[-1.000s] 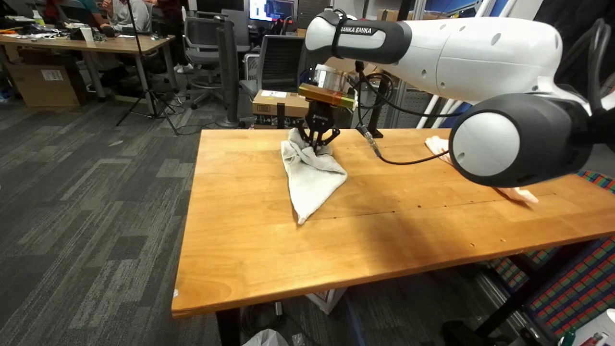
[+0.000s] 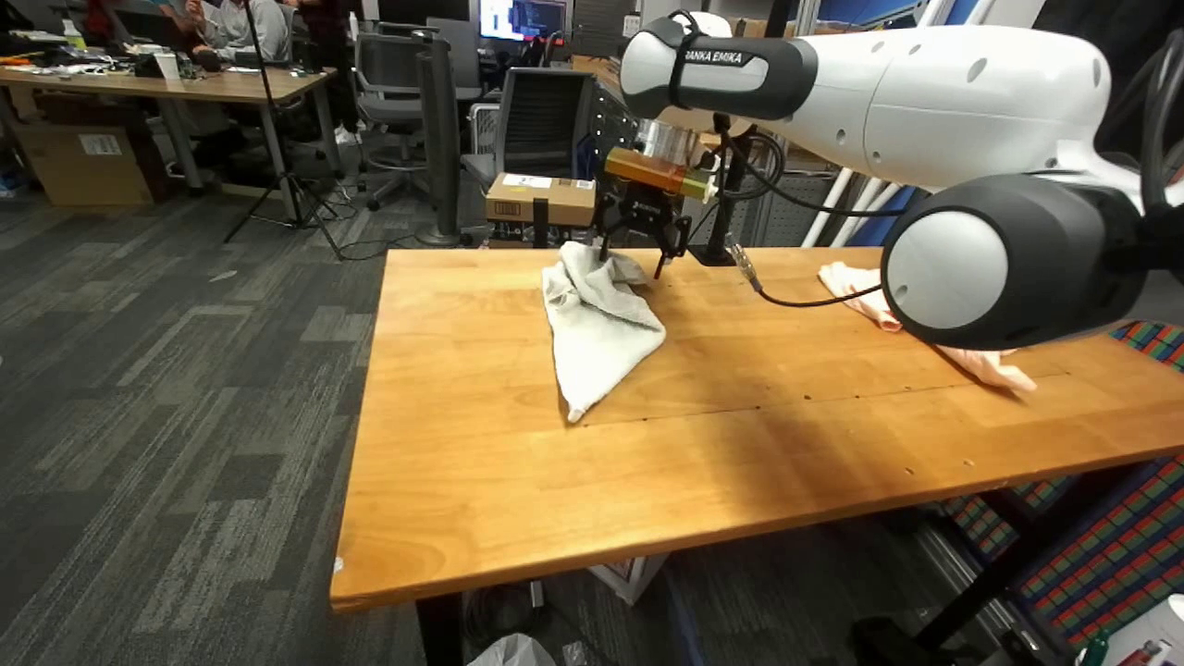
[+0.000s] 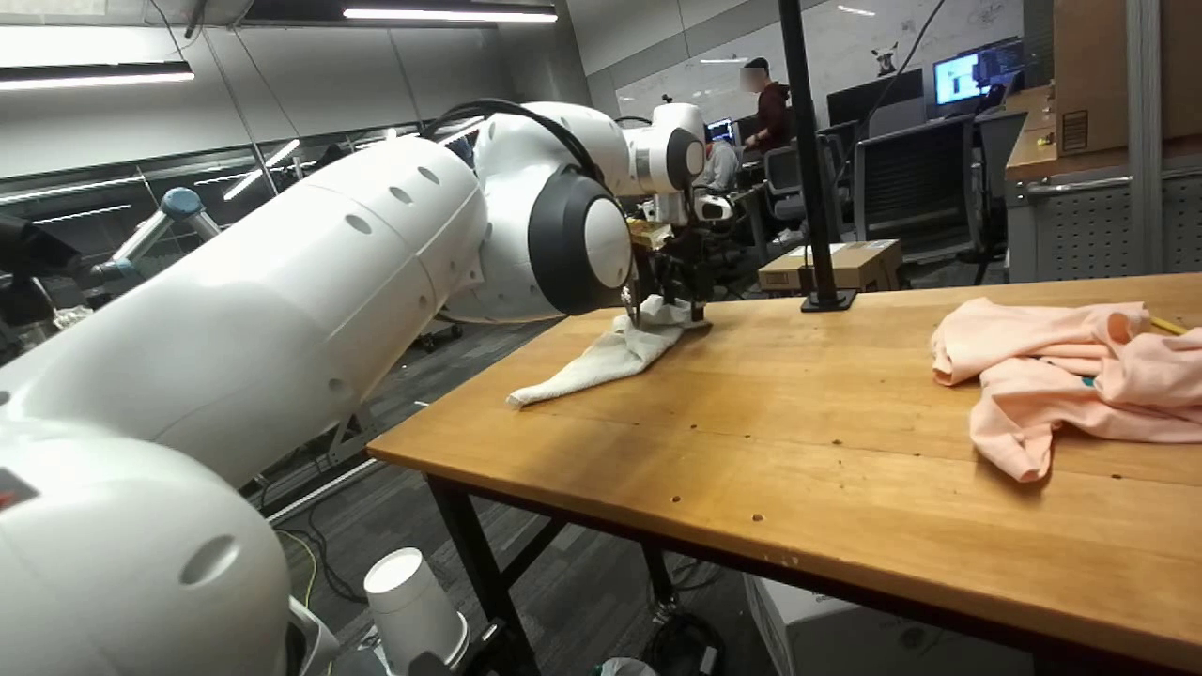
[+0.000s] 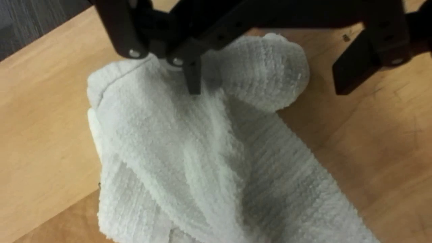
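Note:
A crumpled white towel (image 2: 600, 339) lies near the table's back left part, its narrow corner pointing to the front in exterior view 1. My gripper (image 2: 633, 265) is at the towel's bunched far end, with its fingers spread wide. In the wrist view the towel (image 4: 162, 121) fills the middle; one of the fingers (image 4: 193, 79) is over the folds, while the other finger (image 4: 356, 66) is out past the towel's edge above bare wood. The open gripper grips nothing. From exterior view 2 the towel (image 3: 608, 359) shows below the gripper (image 3: 667, 310).
A peach-coloured cloth (image 3: 1059, 372) lies heaped on the table's other side. Behind it, a black post (image 3: 828, 295) rises from the back edge. A cardboard box (image 2: 540, 200) stands beyond that edge. The table's front and middle (image 2: 666, 477) are bare.
My gripper was closed in on the towel's bunched end; now its fingers are spread and it has shifted right and up a little. The towel has barely moved.

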